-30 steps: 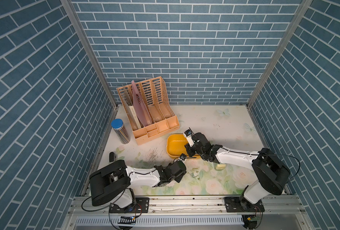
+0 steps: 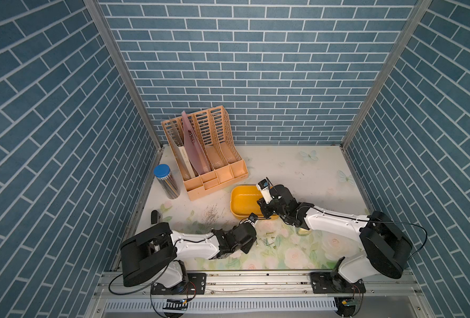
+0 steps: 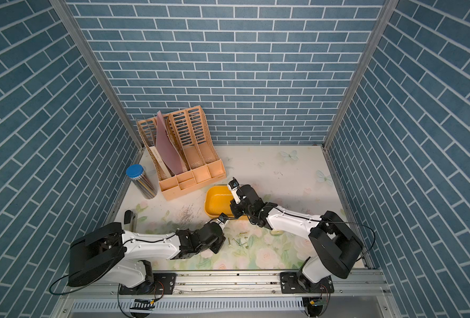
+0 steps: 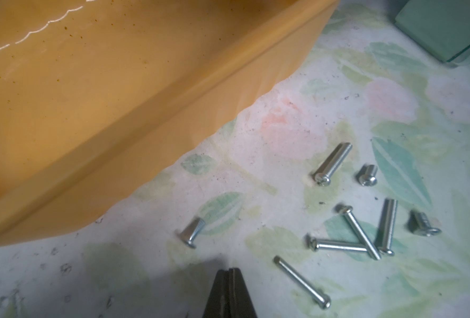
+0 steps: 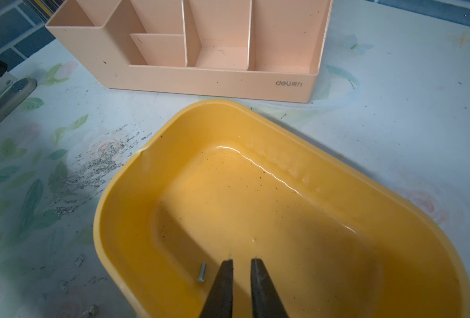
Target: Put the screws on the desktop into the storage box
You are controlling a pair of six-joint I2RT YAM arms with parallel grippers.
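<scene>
The yellow storage box (image 5: pixel 266 212) sits mid-desk, one screw (image 5: pixel 202 272) lying inside near its side wall. Several silver screws lie on the flowered desktop beside it, among them a short one (image 4: pixel 193 231) and a long one (image 4: pixel 301 282). My left gripper is shut, nothing visible between its fingers, low beside the box near those screws. My right gripper hangs over the box with its fingertips a little apart and nothing seen between them.
A peach organiser (image 2: pixel 216 175) stands behind the box, a blue-lidded canister (image 2: pixel 166 180) at left. A green object (image 4: pixel 441 29) sits right of the box. The back right of the desk is clear.
My right arm has shifted slightly toward the right and front over the box. My left arm has moved only slightly.
</scene>
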